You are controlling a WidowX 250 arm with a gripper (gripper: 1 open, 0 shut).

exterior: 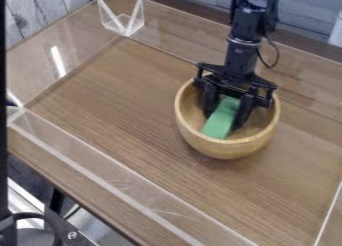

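Note:
A wooden bowl (218, 144) sits on the brown table, right of centre. Inside it lies a green object (218, 123), partly covered by the black gripper (233, 100), which reaches down from the top into the bowl. The fingers are over and around the upper part of the green object; whether they grip it is not clear.
The wooden table (107, 130) is clear on the left and in front of the bowl. A clear tape or acrylic piece (123, 20) is at the back left. Cables and a dark edge are at the lower left.

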